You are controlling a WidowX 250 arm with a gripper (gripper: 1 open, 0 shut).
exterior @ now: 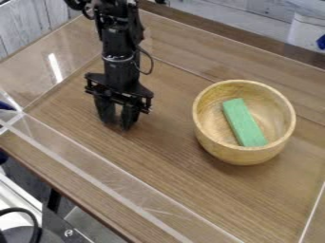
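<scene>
The black robot arm comes down from the top left, with its gripper (118,112) low over the wooden table (152,190), left of a tan bowl (203,128). Its tips are at or very near the table top; how the fingers stand, and whether anything is between them, is too dark and small to tell. Inside the bowl lies a green rectangular block (242,121).
A white object with blue (307,33) is cut off at the top right edge. A black cable (19,228) lies at the lower left corner. The table is clear in front of the gripper and bowl.
</scene>
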